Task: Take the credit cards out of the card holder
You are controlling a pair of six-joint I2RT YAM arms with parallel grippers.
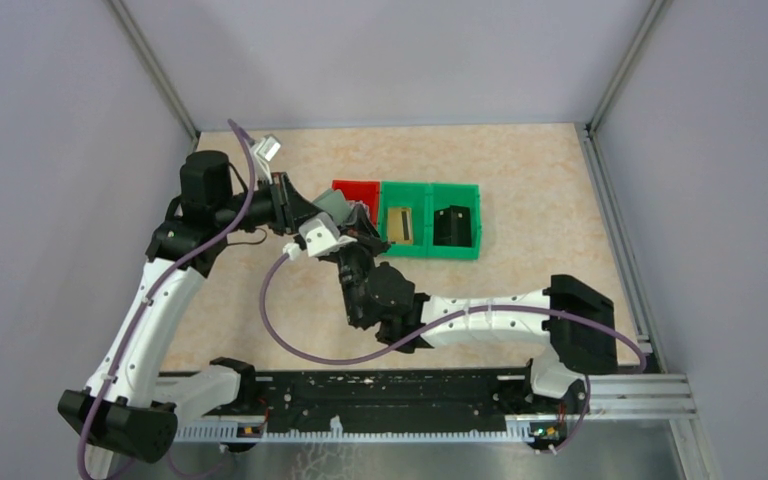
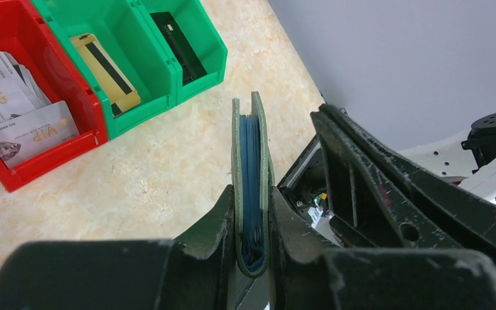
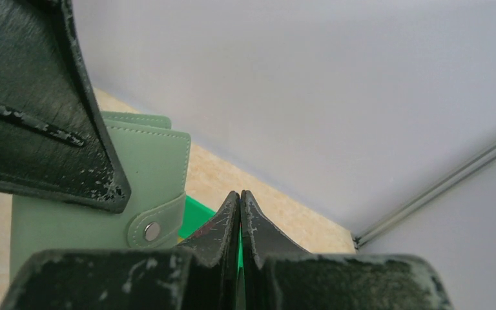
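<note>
A sage-green card holder (image 2: 262, 148) with blue inner sleeves is held upright, edge-on, in my left gripper, which is shut on it. My right gripper is shut with nothing showing between its tips. In the right wrist view it is close to the holder (image 3: 123, 174), whose snap tab faces that camera. Its dark body stands just right of the holder in the left wrist view. White VIP cards (image 2: 32, 132) lie in a red bin (image 2: 32, 169). Whether any card is left in the holder, I cannot tell.
Two green bins (image 1: 428, 252) adjoin the red one, holding a gold item (image 1: 397, 224) and a black item (image 1: 452, 227). Bare table (image 1: 530, 170) lies behind and to the right. Walls enclose the workspace.
</note>
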